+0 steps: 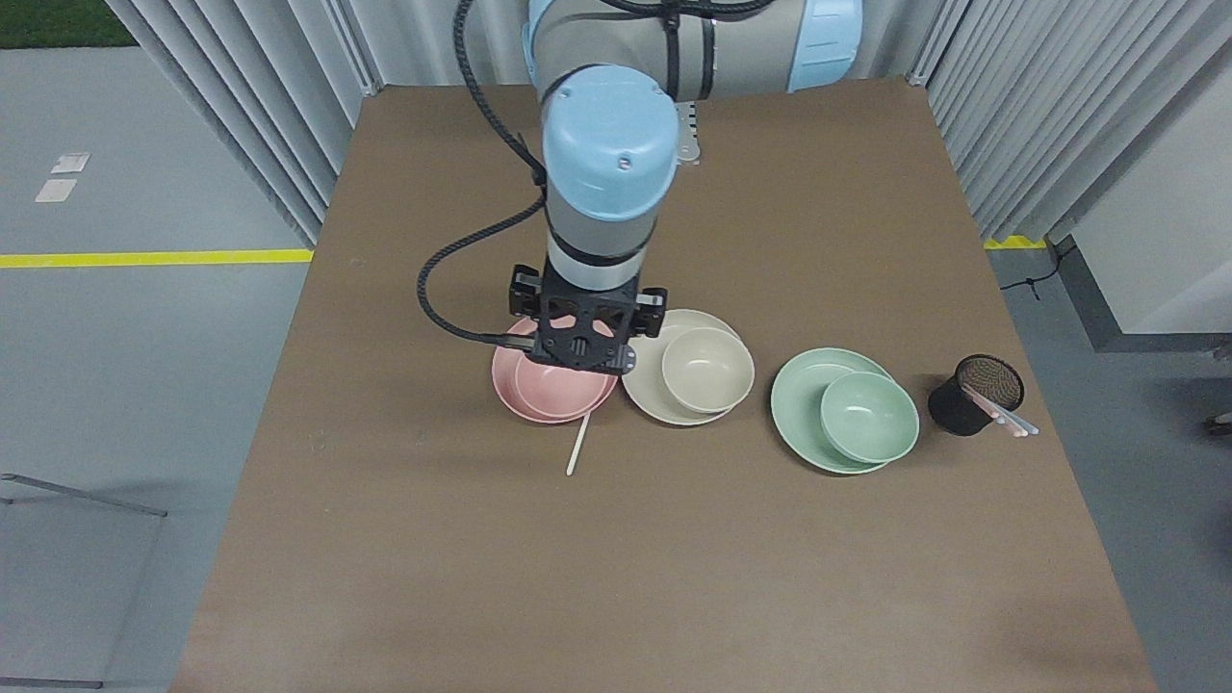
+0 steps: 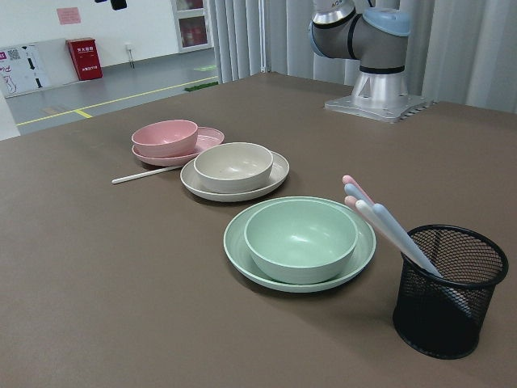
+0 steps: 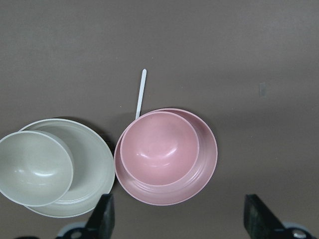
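Note:
My black gripper (image 1: 586, 341) hangs above the pink bowl (image 1: 551, 388) on its pink plate (image 3: 166, 193). In the wrist view the two fingers (image 3: 102, 219) are wide apart at the bottom edge, with nothing between them. A white utensil (image 3: 141, 92) lies on the table beside the pink plate, one end reaching to its rim. A cream bowl (image 1: 707, 370) on a cream plate (image 2: 235, 196) sits next to it, and a mint bowl (image 1: 868, 417) on a mint plate (image 1: 797, 404) stands further right.
A black mesh cup (image 1: 959, 405) holding pink, blue and white utensils stands at the table's right side. The near half of the brown table (image 1: 647, 577) is clear. The arm's base (image 2: 376, 107) is at the back.

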